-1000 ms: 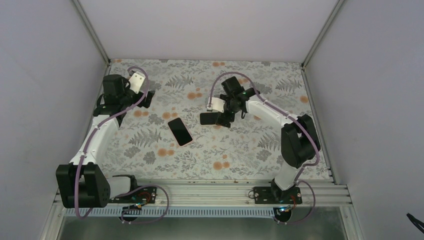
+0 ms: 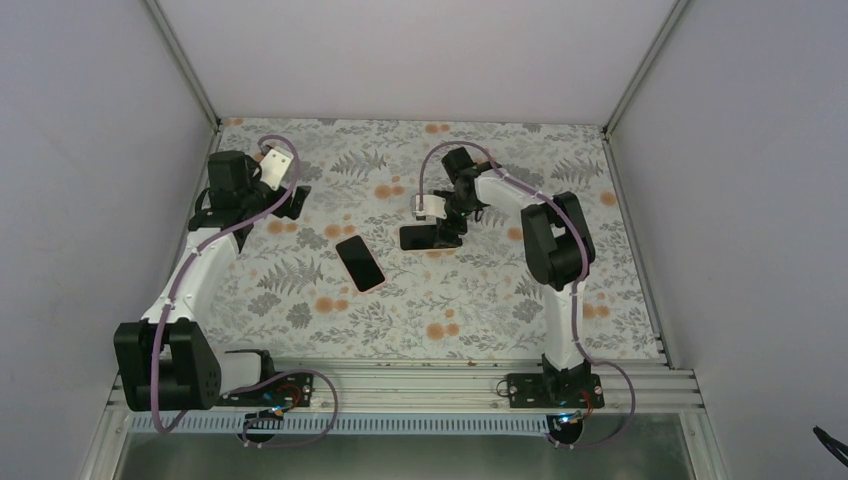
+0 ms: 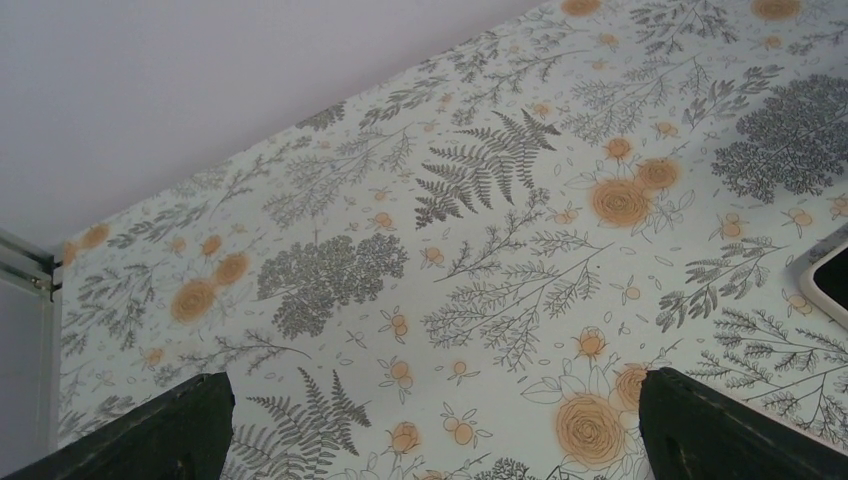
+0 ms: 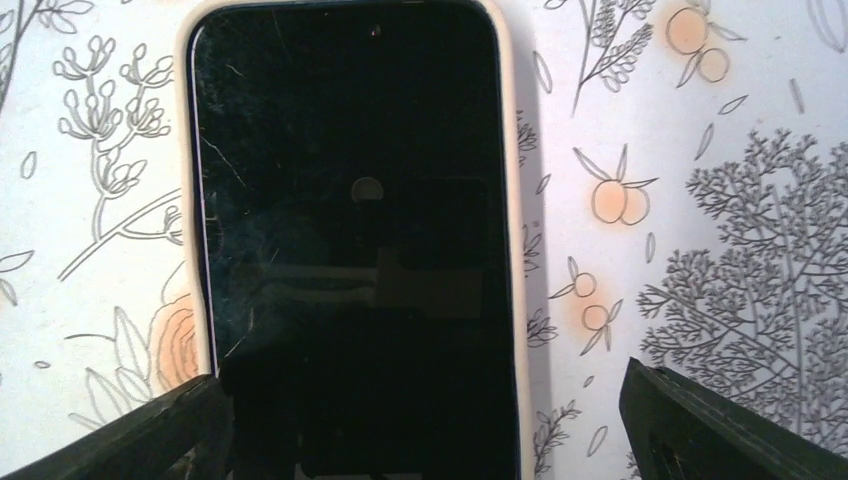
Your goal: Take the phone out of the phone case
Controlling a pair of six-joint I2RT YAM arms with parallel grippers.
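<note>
A phone in a pale case [image 2: 418, 238] lies crosswise near the table's middle; in the right wrist view its dark screen [image 4: 350, 230] fills the centre, lying face up inside the light rim. My right gripper is open over it, one finger at the screen's left edge, the other right of the case. My left gripper hangs open over bare patterned table at the left. A second phone with a pink rim [image 2: 360, 264] lies angled left of the middle.
The patterned table [image 2: 450, 310] is clear at the front and back. Pale walls [image 2: 410, 60] bound it at the back and sides.
My right arm's elbow has swung inward to the left, while its gripper has shifted slightly over the phone. The left arm and both phones look almost unchanged.
</note>
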